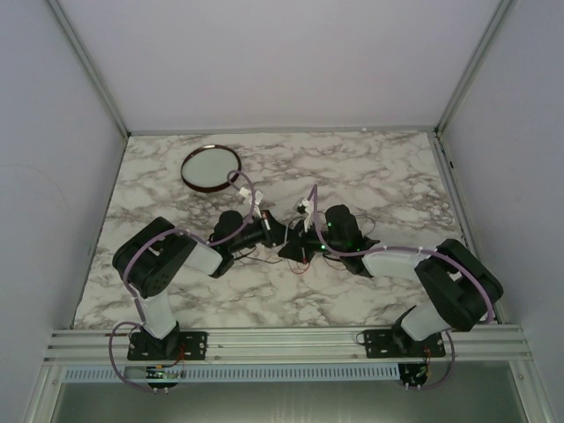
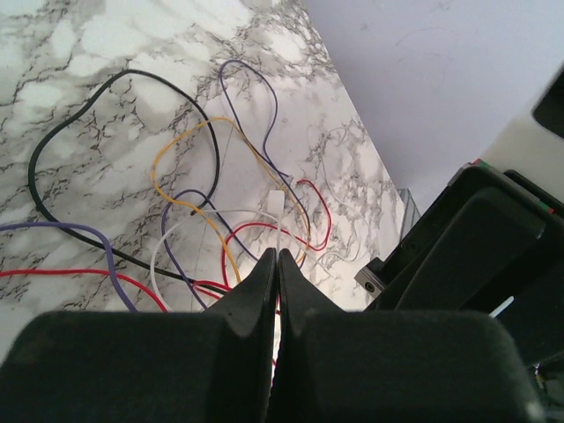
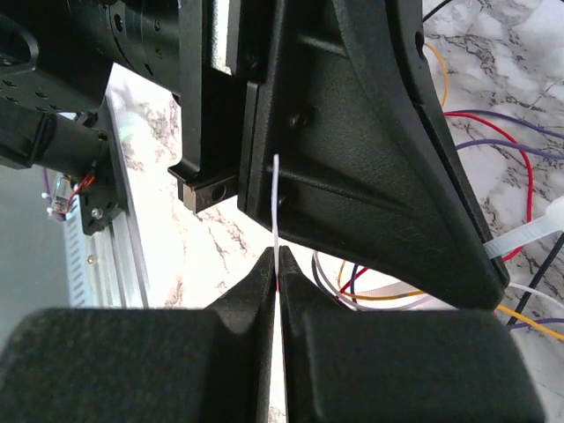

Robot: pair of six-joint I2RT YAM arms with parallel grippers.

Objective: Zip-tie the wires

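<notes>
Over the middle of the table my two grippers almost meet in the top view. My left gripper is shut on a thin white zip tie strip; beyond its fingertips the strip runs to a small white head [image 2: 276, 204]. The right wrist view shows that zip tie [image 3: 522, 237] at the left gripper's tip. My right gripper is shut, and a narrow white strip [image 3: 275, 203] sticks up from between its tips. Loose wires lie beneath: black [image 2: 35, 167], yellow [image 2: 157, 167], purple [image 2: 275, 115] and red [image 2: 328, 220]. Whether the tie encircles the wires I cannot tell.
A round dark-rimmed piece [image 1: 211, 168] lies at the back left of the marble table. Bare marble [image 1: 370, 159] spreads across the back right. The left gripper's body stands close in front of my right gripper, leaving little room between them.
</notes>
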